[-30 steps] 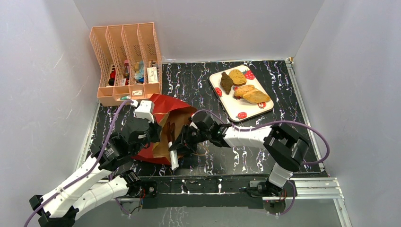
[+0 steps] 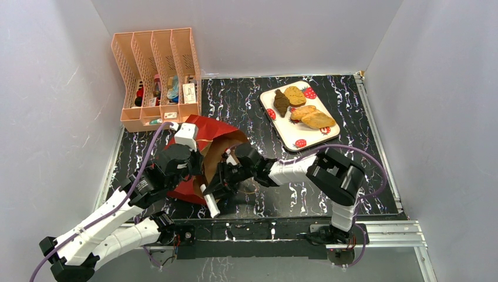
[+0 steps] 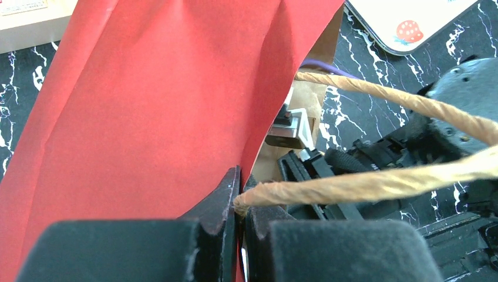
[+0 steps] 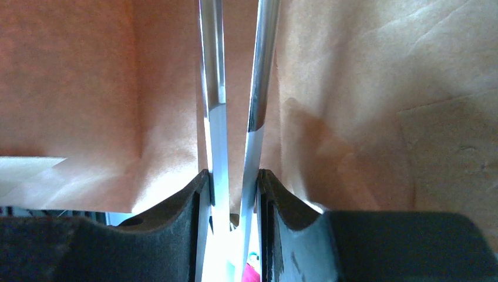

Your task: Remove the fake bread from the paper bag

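Note:
The red paper bag (image 2: 217, 126) lies on its side with its brown mouth facing right. In the left wrist view my left gripper is shut on the edge of the red bag (image 3: 170, 106), beside the twisted paper handle (image 3: 352, 183). My right gripper (image 2: 212, 183) is at the bag's mouth, shut on tongs with a white handle (image 2: 210, 202). Their two metal arms (image 4: 211, 53) run ahead into the brown interior (image 4: 376, 117), slightly apart. The tongs' tips are hidden, and I see no bread inside the bag.
Several bread pieces (image 2: 317, 119) rest on a strawberry-patterned tray (image 2: 288, 136) at the back right. A pink divided rack (image 2: 134, 114) with small items stands behind the bag. Dark tabletop (image 2: 282, 194) is free around the right arm.
My right arm has moved left, with its elbow swung inward. The tongs' white handle has tilted and shifted left. My left gripper has drifted slightly right with the bag edge.

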